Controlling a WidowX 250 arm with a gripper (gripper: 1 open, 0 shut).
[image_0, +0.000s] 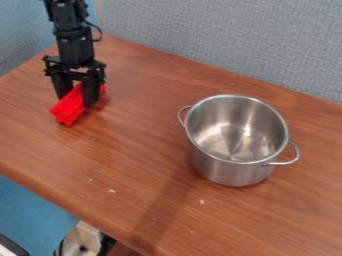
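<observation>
My black gripper (76, 82) reaches down at the left side of the wooden table, shut on a red elongated block (70, 108) that lies along the tabletop, angled from upper right to lower left. The fingers cover part of the block's upper end. A steel pot (234, 170) with two loop handles stands on the right half of the table, well apart from the block.
The wooden table (160, 200) is bare between block and pot and across the front right. A grey textured wall (227, 40) runs along the back. The table's left front edge borders a blue surface (27, 205).
</observation>
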